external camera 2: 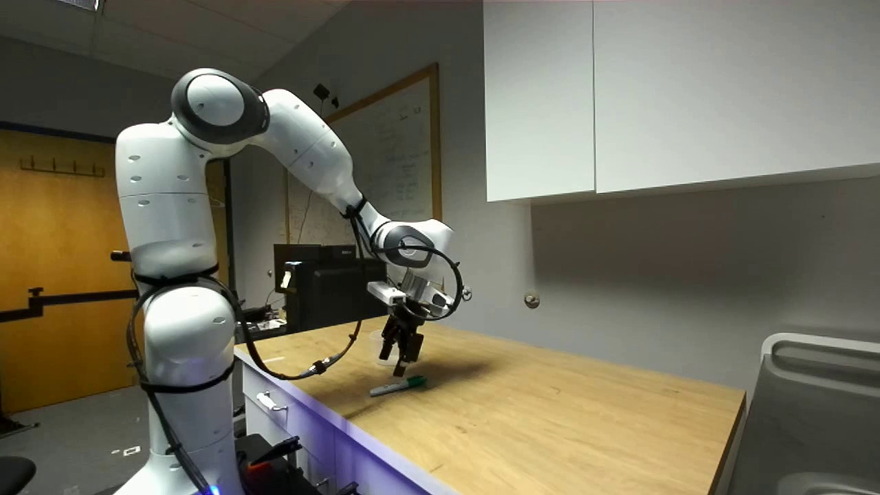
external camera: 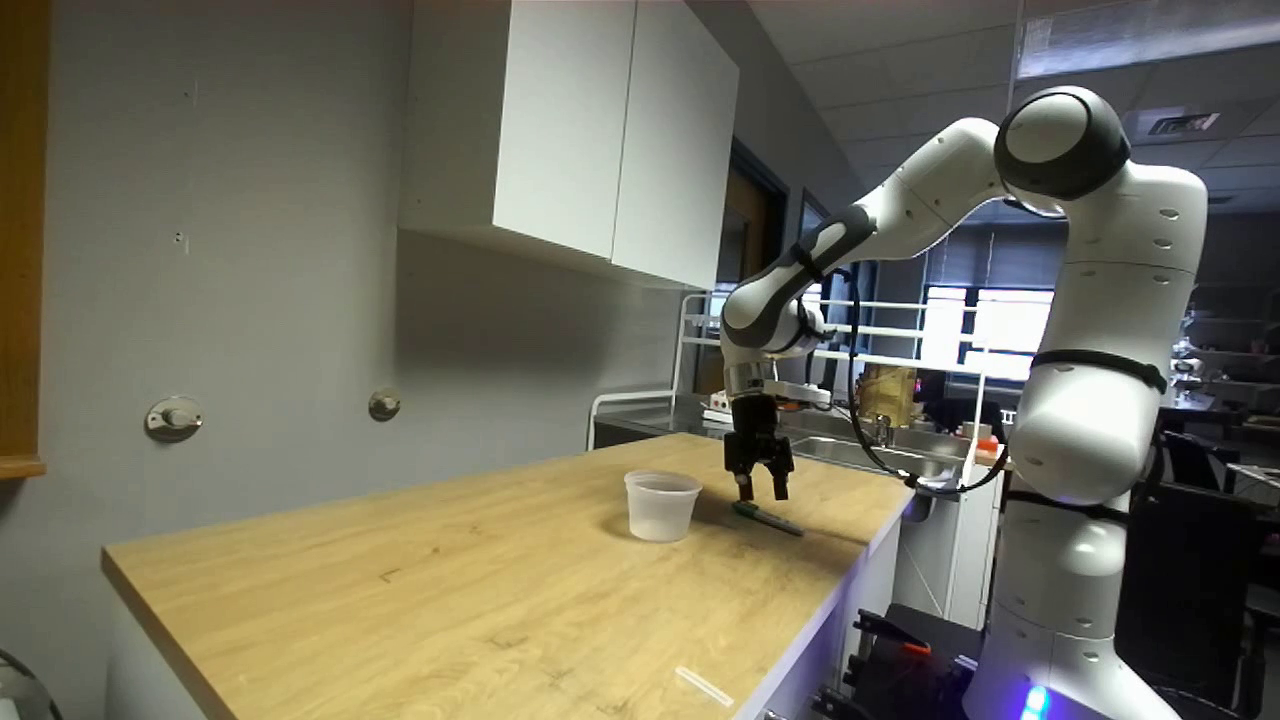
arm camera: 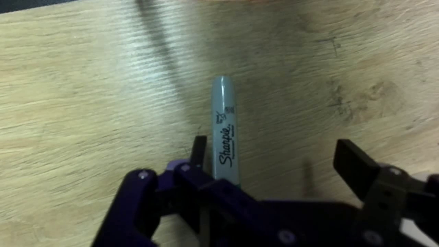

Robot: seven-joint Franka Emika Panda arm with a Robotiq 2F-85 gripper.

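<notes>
A grey Sharpie marker [arm camera: 224, 131] with a green cap lies flat on the wooden counter; it is also the pen [external camera 2: 397, 386] in exterior view 2. My gripper [external camera: 763, 493] hangs just above the counter near the marker, pointing down. In the wrist view its two black fingers are wide apart, the marker nearer the left finger [arm camera: 199, 150] than the right finger [arm camera: 354, 166]. Nothing is held. The marker's capped end is hidden behind the gripper body there. A translucent plastic cup [external camera: 661, 506] stands upright beside the gripper; in exterior view 2 the gripper mostly covers it.
White cabinets [external camera: 618, 144] hang on the wall above the counter [external camera: 480, 576]. A small white strip [external camera: 704, 686] lies near the front edge. Behind the arm are a sink [external camera: 882, 454] and a rack. Much of the counter is bare.
</notes>
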